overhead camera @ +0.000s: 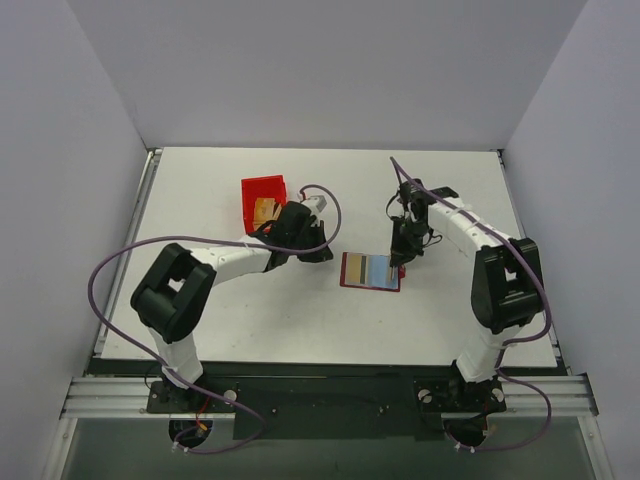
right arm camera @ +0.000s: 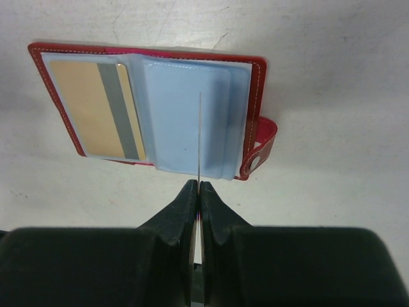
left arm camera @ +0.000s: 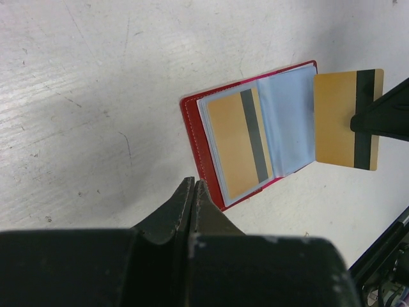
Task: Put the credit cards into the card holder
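The open card holder (overhead camera: 342, 269) lies flat on the table, red-edged with clear bluish sleeves. One gold card with a dark stripe (left arm camera: 233, 144) sits in its left pocket. My right gripper is shut on a second gold card, which stands out from the fingers and appears edge-on, a thin line, in the right wrist view. That card hangs over the holder's right sleeve (right arm camera: 176, 115); whether it touches the sleeve I cannot tell. My left gripper is shut with nothing between its fingers, left of the holder.
A red open box (overhead camera: 248, 215) with gold cards (overhead camera: 264, 210) inside stands behind the left arm. The holder's red snap strap (right arm camera: 262, 150) sticks out on its right side. Bare table (overhead camera: 270, 325) lies in front.
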